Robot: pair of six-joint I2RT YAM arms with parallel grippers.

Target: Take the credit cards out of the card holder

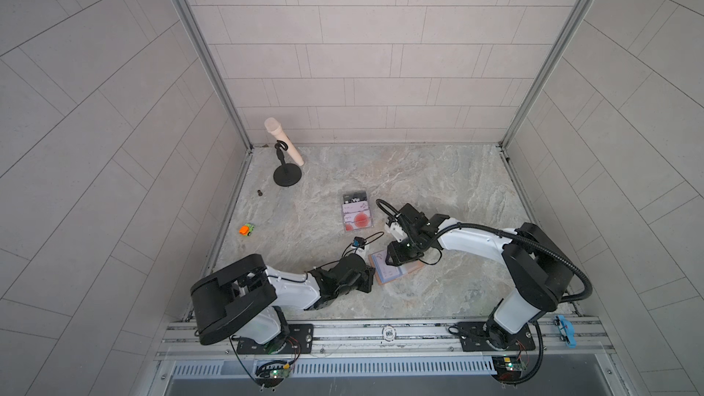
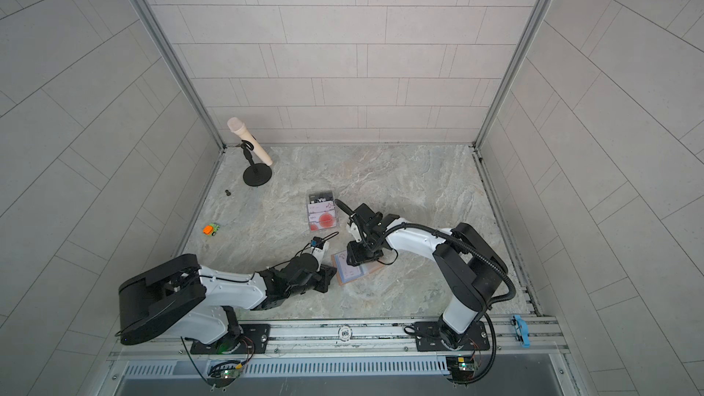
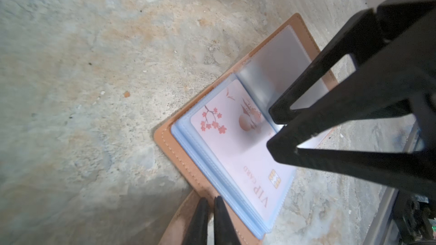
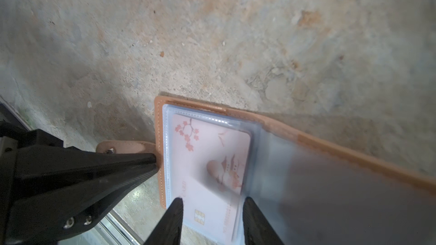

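The card holder (image 3: 179, 154) lies opened flat on the table, tan-edged with clear sleeves. Inside one sleeve sits a white VIP card (image 3: 236, 122) with red flowers. At the holder's short edge, beside its strap tab (image 4: 129, 146), my left gripper is shut on the tan border. My right gripper is partly open over the card's sleeve, one fingertip each side of the card's lower middle. Contact with the sleeve cannot be told. The other sleeve (image 4: 336, 190) looks empty.
A clear case with pink VIP cards (image 1: 357, 212) lies behind the grippers. A microphone on a stand (image 1: 286, 173) and a small orange-green toy (image 1: 245, 229) are at the left. The table's back right is clear.
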